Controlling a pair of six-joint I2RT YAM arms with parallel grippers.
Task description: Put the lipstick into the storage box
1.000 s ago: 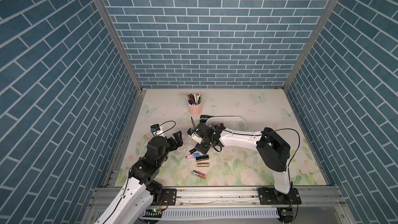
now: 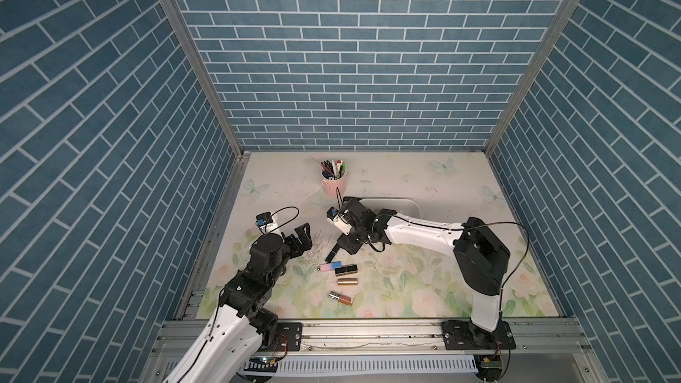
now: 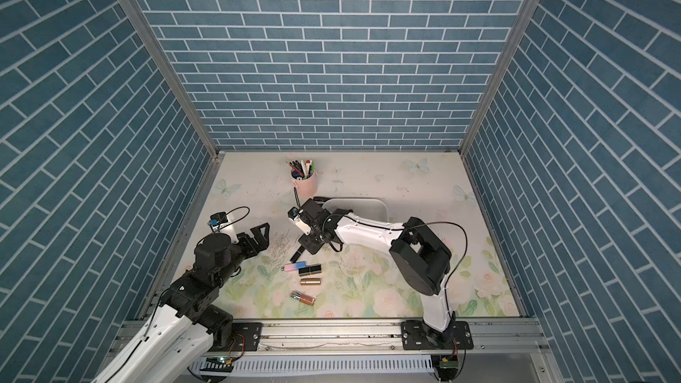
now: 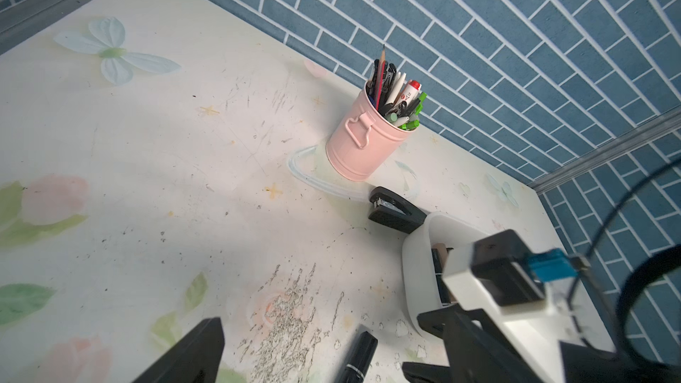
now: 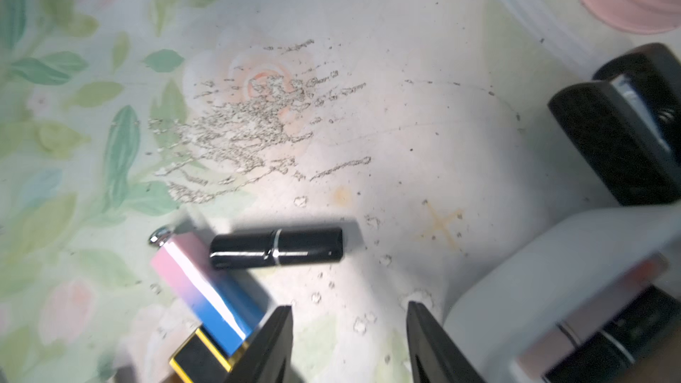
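A black lipstick with a silver band (image 5: 276,247) lies on the table, touching or very close to the pink-and-blue lipstick (image 5: 209,290). My right gripper stands open beside it on the box side, nothing between its fingers. The white storage box (image 5: 510,312) is right of that gripper and holds several lipsticks; my right arm partly covers it in the top views. Nearer the front edge are a black-and-gold lipstick (image 2: 346,269), a gold one (image 2: 347,281) and a brown one with a clear end (image 2: 340,298). My left gripper hangs open and empty at the left.
Behind the box's left corner sits a black stapler (image 4: 397,209). A pink pen cup (image 4: 361,142) full of pens stands farther back. Bare table lies to the left and along the back right.
My left arm is nearly still, and the loose lipsticks keep their places, except the black one with the silver band, which has turned a little.
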